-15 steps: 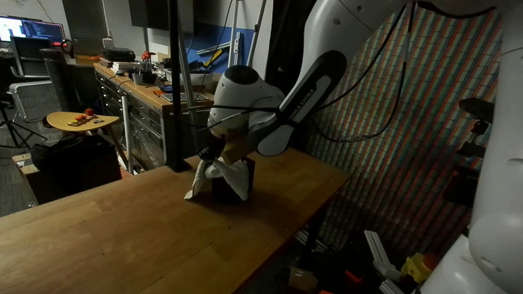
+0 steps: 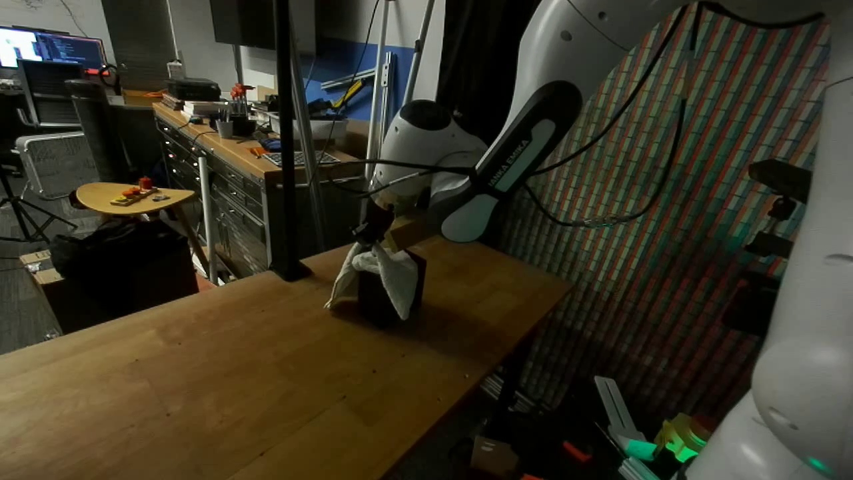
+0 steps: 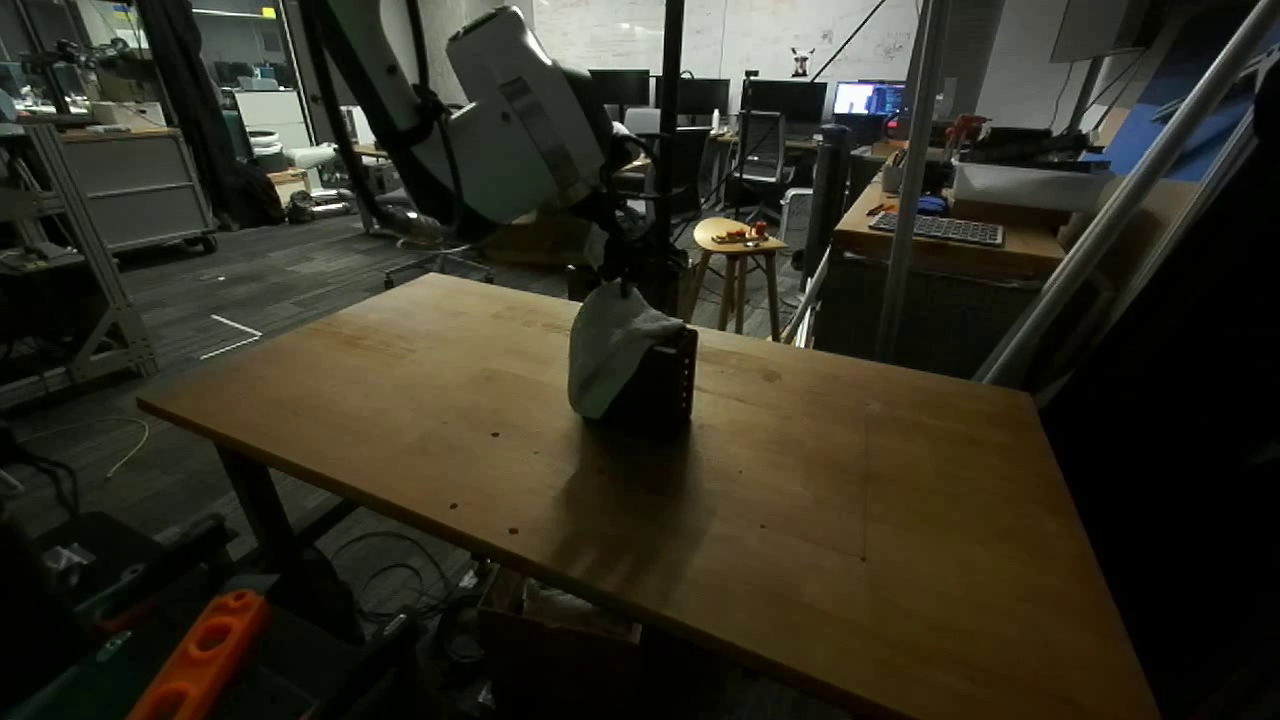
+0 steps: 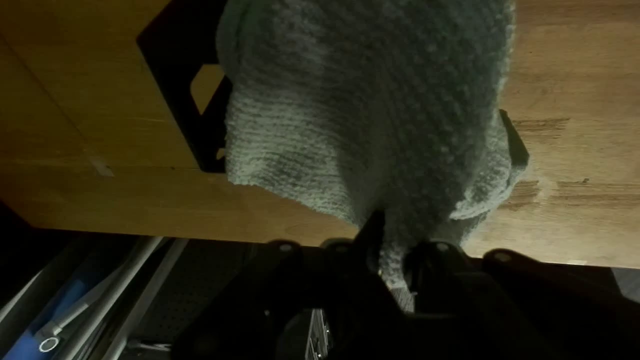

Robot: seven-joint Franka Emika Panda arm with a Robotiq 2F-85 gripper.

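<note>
A whitish knit cloth [image 2: 396,281] drapes over a black box-like holder [image 2: 376,297] on the wooden table [image 2: 264,376]. My gripper is shut on a bunched fold of the cloth [image 4: 360,114]. In the wrist view the cloth spreads out from the fingers and covers most of the holder, whose cut-out black side [image 4: 180,90] shows at its left. Exterior view 2 shows the gripper [image 3: 621,282] just above the holder [image 3: 660,386], with the cloth [image 3: 614,348] hanging down one side. How far the cloth reaches into the holder is hidden.
Bare tabletop [image 3: 840,516] surrounds the holder on most sides. A black upright post [image 2: 282,160] stands at the table's far edge, left of the holder. In the wrist view, a table edge [image 4: 198,237] runs close to the gripper.
In exterior view 1, my gripper has moved right and up with the cloth. The holder has also shifted a little to the right, and the cloth hangs higher.
</note>
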